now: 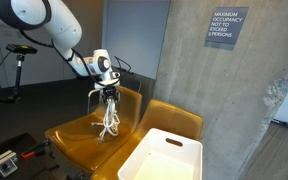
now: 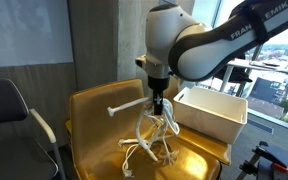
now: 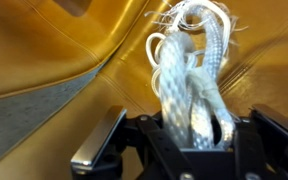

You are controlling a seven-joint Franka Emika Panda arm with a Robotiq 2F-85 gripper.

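A bundle of white rope [image 1: 110, 121] hangs in loops from my gripper [image 1: 110, 93], which is shut on its upper part. In the second exterior view the rope [image 2: 147, 143] droops under the gripper [image 2: 157, 103], and its lower loops are over or touching the tan seat; contact is hard to judge. One strand sticks out sideways near the fingers. From the wrist, the braided rope [image 3: 196, 62] runs up between the fingers and covers part of the fingers.
A white open bin [image 1: 160, 163] stands on the neighbouring seat, apart from the gripper. Tan chair backs [image 1: 174, 120] rise behind. A dark chair [image 2: 14, 135] is at the left of the second exterior view.
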